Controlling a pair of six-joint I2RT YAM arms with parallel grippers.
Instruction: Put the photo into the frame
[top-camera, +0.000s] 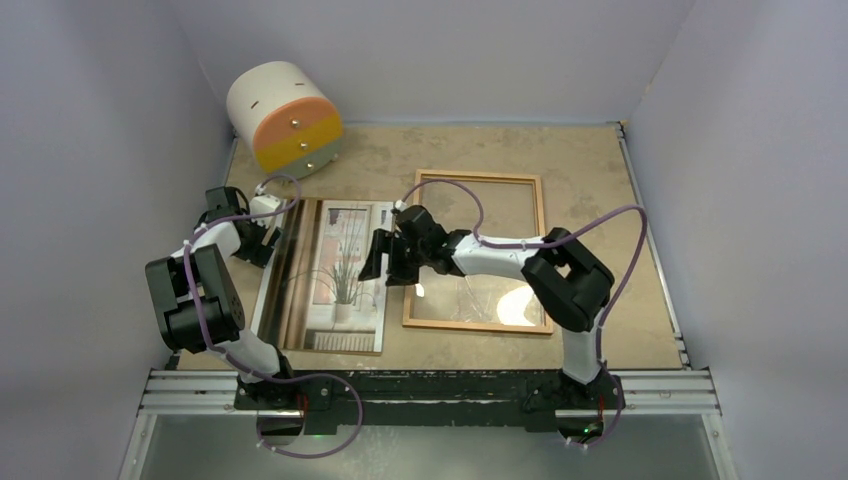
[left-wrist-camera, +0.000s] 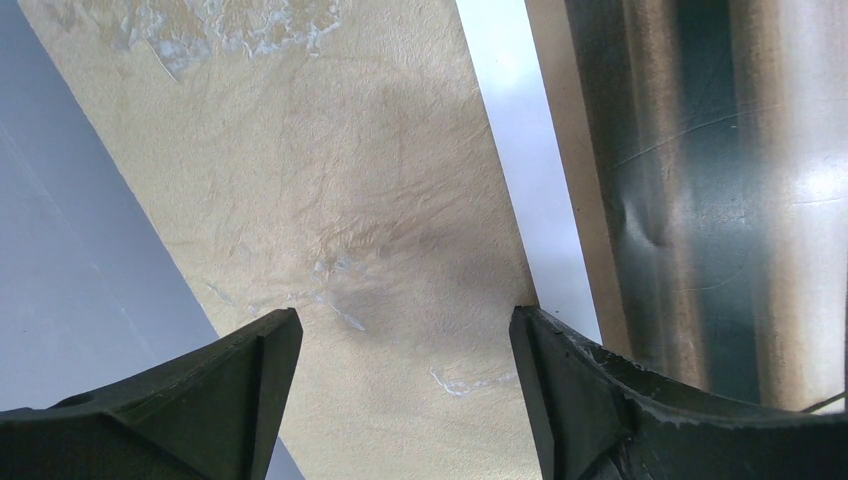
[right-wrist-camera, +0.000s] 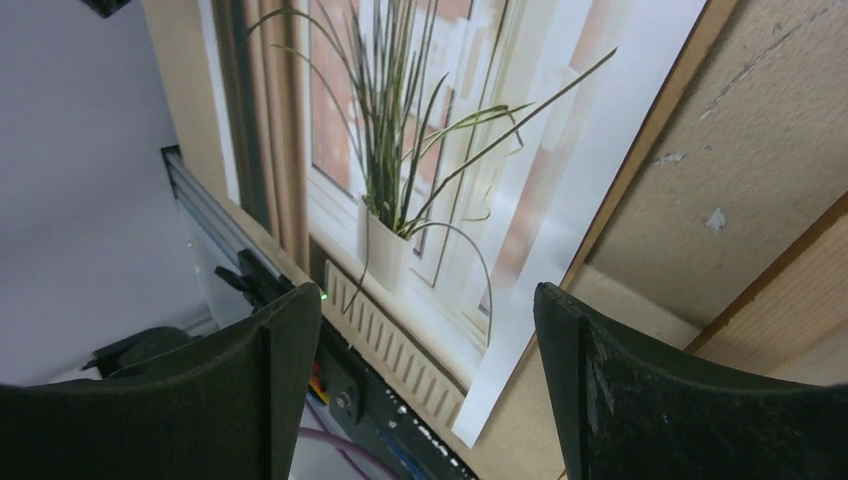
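Note:
The photo (top-camera: 340, 270) of a potted plant lies flat on a board at the left of the table. My left gripper stands open over bare table along the white strip at the photo's left edge, nothing between its fingers. My right gripper is open above the photo's right edge, in the top view just left of the wooden frame (top-camera: 480, 324), with nothing seen held. The frame has a clear pane and lies to the right of the photo.
A rounded drawer box (top-camera: 285, 120) stands at the back left. Bare table (top-camera: 600, 180) shows at the back and far right. Walls enclose the sides and back.

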